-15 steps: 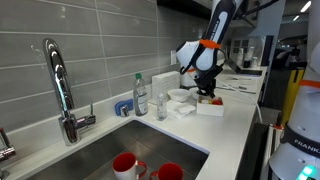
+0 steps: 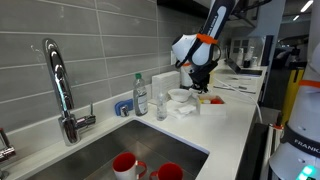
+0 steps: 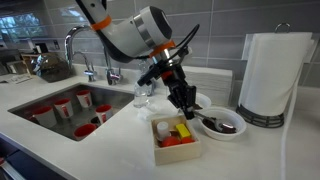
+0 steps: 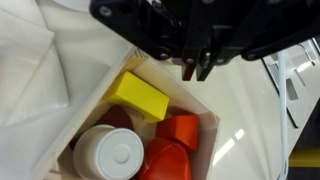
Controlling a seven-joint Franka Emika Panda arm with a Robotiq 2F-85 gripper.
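Note:
A pale open box [image 3: 176, 153] stands on the counter in exterior view 2. Inside it the wrist view shows a yellow block [image 4: 138, 95], a red block [image 4: 180, 129], a rounded red piece [image 4: 165, 160] and a white lidded container [image 4: 112, 152]. My gripper is shut, with nothing showing between its fingers. It hangs just above the box's edge, apart from the pieces inside. In exterior view 1 the gripper [image 2: 203, 91] is over the box [image 2: 210, 108], whose contents are mostly hidden there.
A white bowl [image 3: 237, 133] holding a dark utensil sits right of the box, near a paper towel roll [image 3: 266, 78]. White cloth or paper [image 4: 32, 75] lies beside the box. Several white cups with red insides are in the sink [image 3: 62, 125]. Counter in front of the box is clear.
My gripper has risen out of the box and shifted slightly left in exterior view 1. The box stays at about the same spot.

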